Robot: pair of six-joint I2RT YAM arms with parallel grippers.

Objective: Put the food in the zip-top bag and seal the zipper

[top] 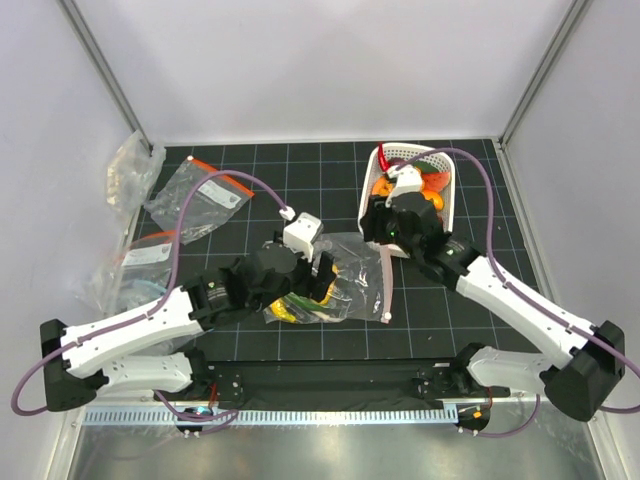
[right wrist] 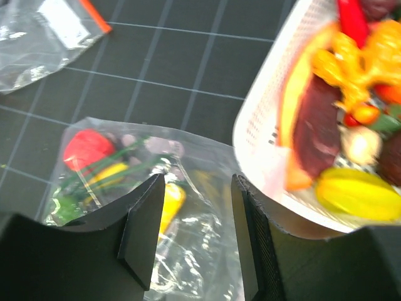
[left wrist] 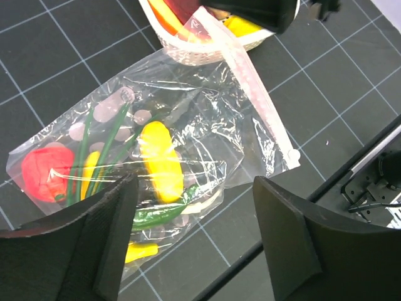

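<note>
The clear zip bag (left wrist: 207,135) lies flat on the dark mat, its pinkish zipper strip (left wrist: 257,94) on the right side and one end of that strip against the basket. Inside it I see a red pepper-like piece (left wrist: 47,172), green stalks, a yellow piece (left wrist: 161,162) and a green piece (left wrist: 160,216). Over the bag hangs my left gripper, fingers apart and nothing between them. My right gripper is above the zipper side near the basket, also parted and empty. Whether the zipper is closed cannot be told.
A white basket (top: 452,208) holding several toy foods stands behind the bag on the right. Further flat bags with orange strips lie at the left, one of them a labelled bag (top: 200,205). Bare mat (top: 430,315) shows at the right front.
</note>
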